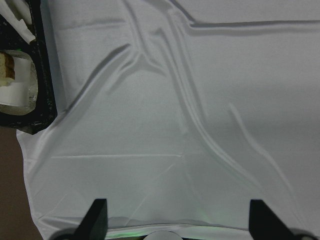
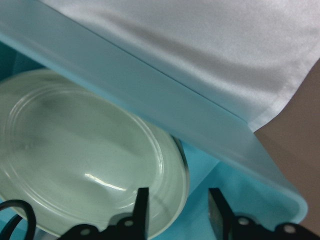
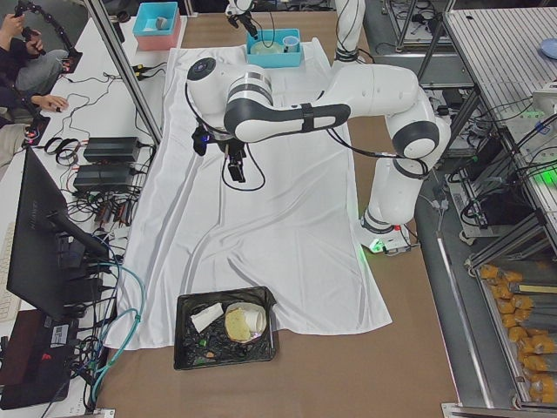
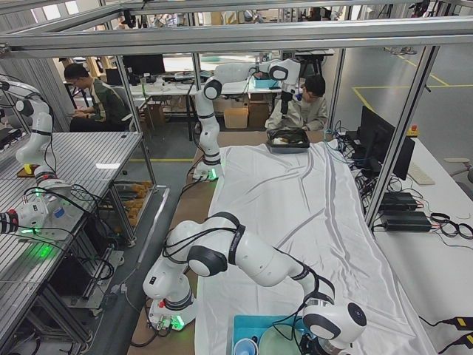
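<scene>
My left gripper hangs open and empty over the white cloth [image 3: 261, 226], with the black tray [image 3: 187, 348] near that cloth's edge holding a bread slice [image 3: 237, 324], a white cup and white paper [image 3: 207, 315]. At the other end, my right gripper is open over a blue bin [image 2: 125, 75], with the rim of a pale green bowl seen between its fingers. The pale green bowl [image 2: 85, 150] sits in the bin, below and left of that gripper; a blue cup [image 4: 244, 347] stands beside it.
Most of the cloth between tray and bin is clear. A monitor [image 3: 39, 244], cables and boxes line one side, with a metal frame post [image 4: 399, 133]. A metal-topped table [image 3: 487, 61] stands on the other side, and people sit nearby.
</scene>
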